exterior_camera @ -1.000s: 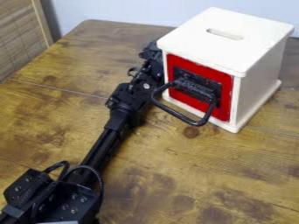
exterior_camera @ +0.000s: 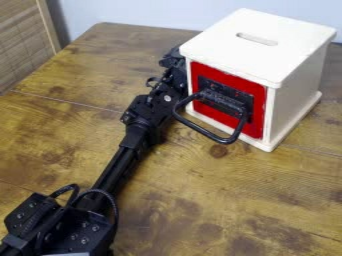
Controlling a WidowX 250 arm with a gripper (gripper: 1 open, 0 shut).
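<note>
A white box (exterior_camera: 287, 110) with a slot in its top stands at the upper right of the camera view. Its front has a red panel (exterior_camera: 257, 130) carrying a black plate and a black looped handle (exterior_camera: 213, 134) that sticks out toward the lower left. My black arm runs from the bottom left up to the box's left side, where the gripper (exterior_camera: 174, 75) sits beside the front left edge, partly behind the handle's side. Its fingers are too dark and small to show whether they are open or shut.
The wooden table (exterior_camera: 227, 210) is clear in front of and to the right of the box. A white wall is behind, and a slatted wooden panel (exterior_camera: 20, 45) stands at the upper left.
</note>
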